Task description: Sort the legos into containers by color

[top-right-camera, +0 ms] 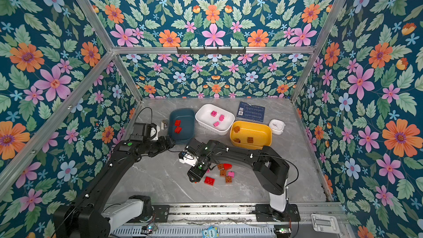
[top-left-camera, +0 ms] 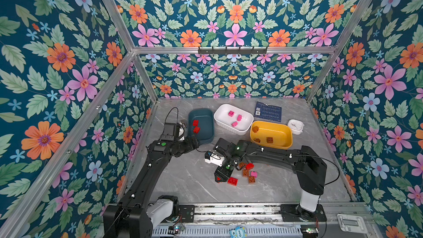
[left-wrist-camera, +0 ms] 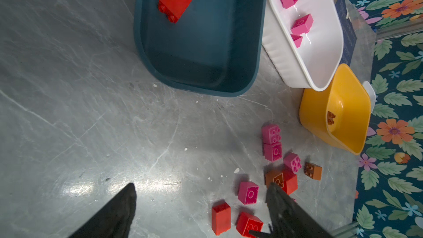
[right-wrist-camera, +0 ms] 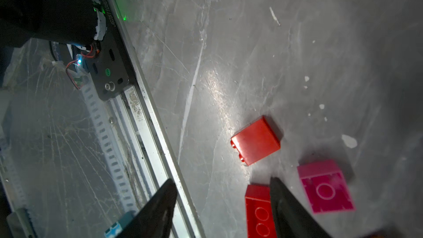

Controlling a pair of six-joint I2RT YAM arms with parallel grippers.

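Red bricks lie in the dark blue container [top-left-camera: 201, 139], pink ones in the white container [top-left-camera: 222, 123], brown ones in the yellow container [top-left-camera: 282, 138]. My left gripper hangs in front of the blue container, open and empty. Low over the near side of the loose pile is my right gripper, open, nothing held. In the right wrist view, a red brick [right-wrist-camera: 256, 141] lies on the table ahead of its fingertips; another red brick [right-wrist-camera: 260, 213] is partly covered by the right finger [right-wrist-camera: 288, 213]. Beside them sits a pink brick [right-wrist-camera: 326, 187].
Several loose brown, pink and red bricks, including a brown brick [top-left-camera: 251, 179], cluster on the table. A small white dish [top-left-camera: 295, 126] and a dark blue card [top-left-camera: 268, 112] are at the back right. The table's left front area is bare.
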